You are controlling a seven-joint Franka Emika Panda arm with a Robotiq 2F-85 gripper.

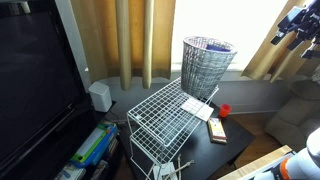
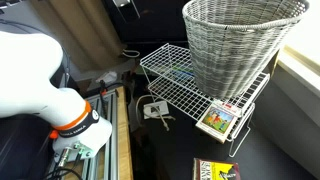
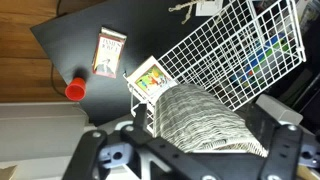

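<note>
My gripper hangs high at the upper right in exterior view 1, well apart from the objects. In the wrist view its dark fingers stand wide open at either side, and nothing is held between them. A tall grey woven basket stands upright on the white wire rack. Beside the basket lies a colourful picture case, at the rack's edge. A second case, yellow and red on its spine side, rests on the black table. Near it stands a red cup.
The black table has bare room around the cases. A black screen stands at the left, near several books. A white box sits by the curtain. A cable with a white plug lies near the rack.
</note>
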